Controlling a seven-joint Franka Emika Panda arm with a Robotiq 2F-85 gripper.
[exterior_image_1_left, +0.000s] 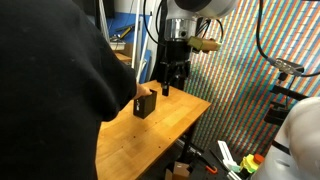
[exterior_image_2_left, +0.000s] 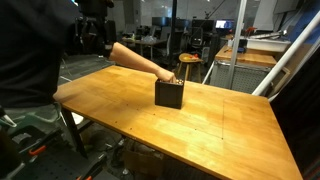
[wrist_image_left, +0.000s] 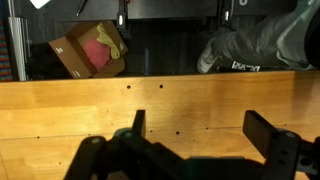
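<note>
A black open-topped box (exterior_image_2_left: 169, 95) stands on the wooden table (exterior_image_2_left: 225, 135), with small light-coloured things showing at its top. A person's hand (exterior_image_2_left: 166, 76) reaches to the top of this box. In exterior view 1 the same black box (exterior_image_1_left: 147, 106) is partly covered by the person. My gripper is open in the wrist view, its dark fingers (wrist_image_left: 138, 122) wide apart with only bare tabletop between them. It hangs above the table's edge, apart from the box, which is outside the wrist view.
A person in dark clothing (exterior_image_1_left: 50, 100) fills the left of exterior view 1. On the floor beside the table lies a cardboard box (wrist_image_left: 85, 50) with cloth-like things in it. A shoe (wrist_image_left: 207, 57) shows nearby. Much of the tabletop is clear.
</note>
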